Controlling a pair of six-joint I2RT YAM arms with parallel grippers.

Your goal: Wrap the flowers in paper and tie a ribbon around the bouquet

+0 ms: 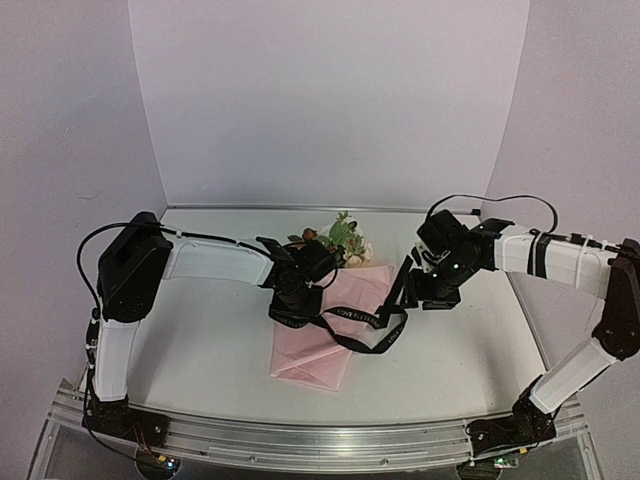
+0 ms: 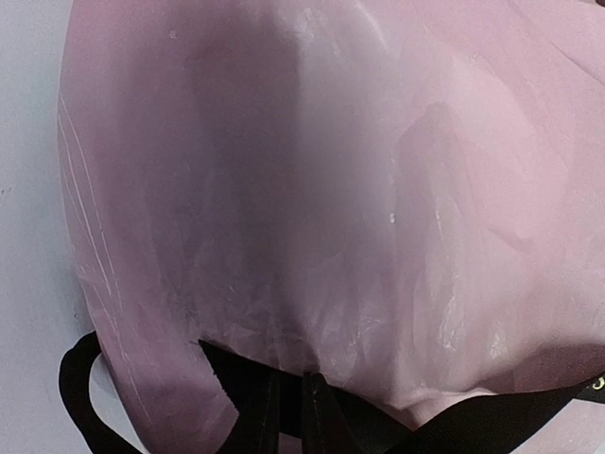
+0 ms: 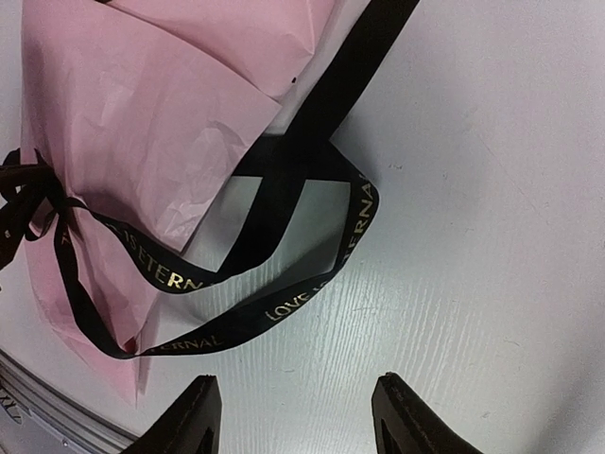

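The bouquet lies in pink wrapping [image 1: 310, 350], its flowers and leaves [image 1: 343, 238] showing at the far end. Across the wrap runs a black ribbon [image 1: 350, 314] with gold lettering; it loops out onto the table at the right. Low in the left wrist view, the fingertips of my left gripper are close together on the ribbon [image 2: 364, 416], near a pointed corner of it. The right wrist view also shows the left gripper at the ribbon over the wrap. My right gripper stands open and empty, right of the wrap, with the ribbon loops [image 3: 241, 322] beyond its fingertips.
Bare white table [image 1: 200, 350] extends to the left of the wrap and in front of it. A metal rail [image 1: 320, 440] borders the near edge. My left forearm hides part of the flowers and of the wrap's left side.
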